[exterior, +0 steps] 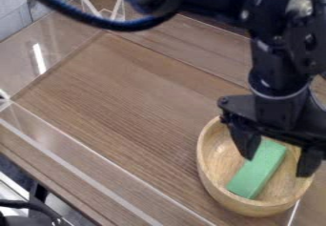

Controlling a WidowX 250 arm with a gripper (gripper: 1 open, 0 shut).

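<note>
A wooden bowl [216, 177] sits at the lower right of the table, with a green rectangular block [257, 169] lying inside it. My black gripper [277, 149] is over the bowl, its fingers open and reaching down at the bowl's upper part, on either side of the block's upper end. Part of the bowl's back is hidden behind the gripper.
The wooden table [114, 106] is bare across the left and middle. Clear edging runs along its left and front sides. Dark cables hang at the top and lie at the lower left.
</note>
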